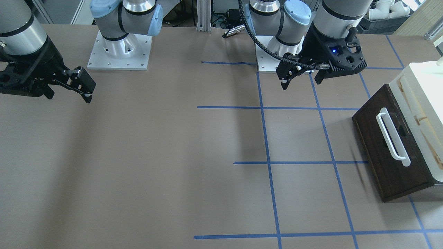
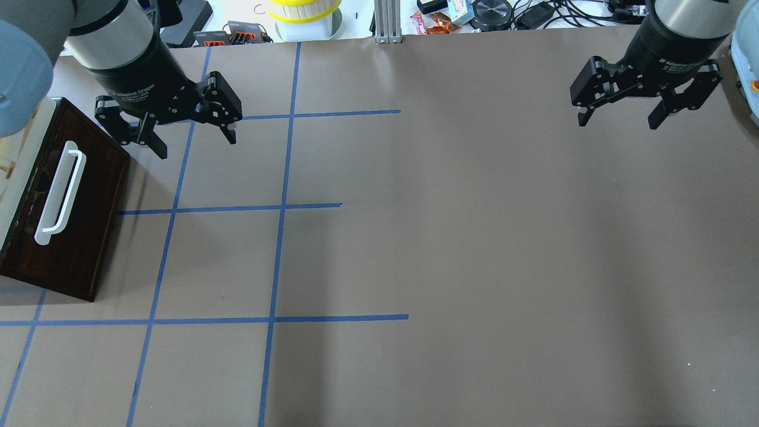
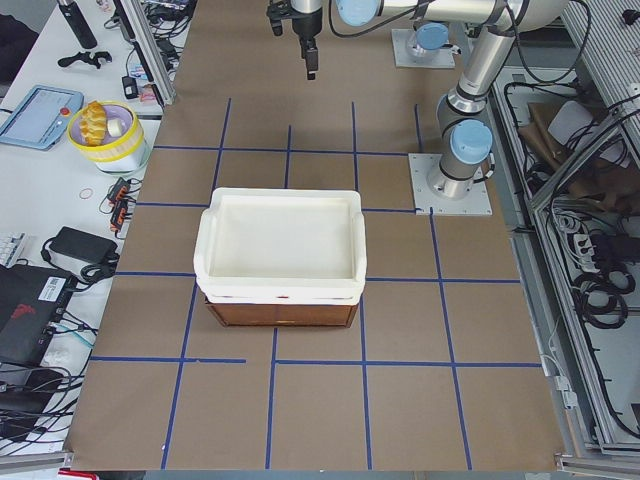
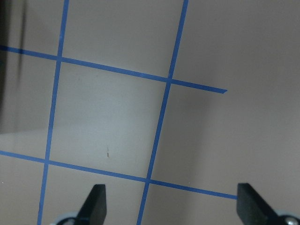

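Note:
My gripper [image 1: 302, 83] hangs above the taped floor grid, open with nothing between its fingers; in the top view it is the gripper [image 2: 197, 148] at the upper left, and its two fingertips show at the bottom corners of the wrist view, wide apart over bare floor. A dark wood cabinet [image 1: 373, 145] with a white handle [image 1: 392, 137] stands at the right of the front view, with a white tray-like top [image 3: 280, 245]. In the top view the cabinet [image 2: 85, 235] is at the left edge, beside and below the gripper.
A second arm's gripper [image 2: 644, 107] hangs at the upper right of the top view. Arm bases stand along one edge. A side table [image 3: 60, 180] holds a yellow bowl and electronics. The middle and right of the floor in the top view are clear.

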